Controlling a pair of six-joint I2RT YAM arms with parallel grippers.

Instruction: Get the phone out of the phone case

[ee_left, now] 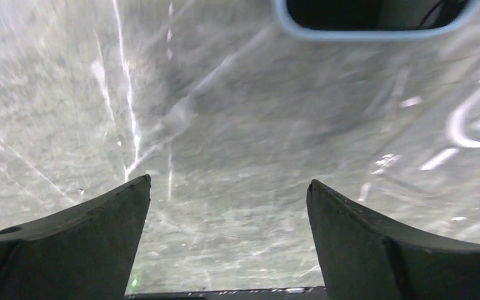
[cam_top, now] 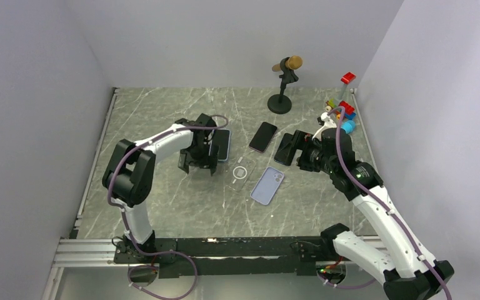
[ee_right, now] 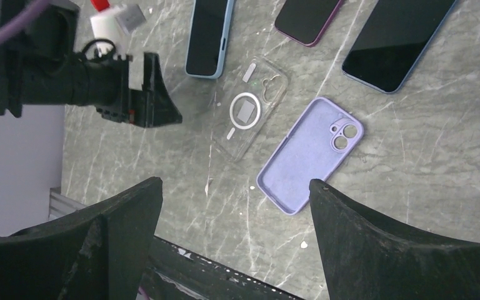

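A dark-screened phone in a light blue case lies flat on the table, left of centre; its lower edge shows at the top of the left wrist view. Just below and to the left of it, my left gripper is open, with only bare table between its fingers. An empty lavender case and a clear case with a white ring lie on the table, apart from the grippers. My right gripper is open and empty, beside a blue-edged phone that it partly covers from above.
Between the blue case and the right gripper lies a dark phone with a purple edge. A black stand is at the back, and colourful toy blocks sit at the back right. The table's front left is clear.
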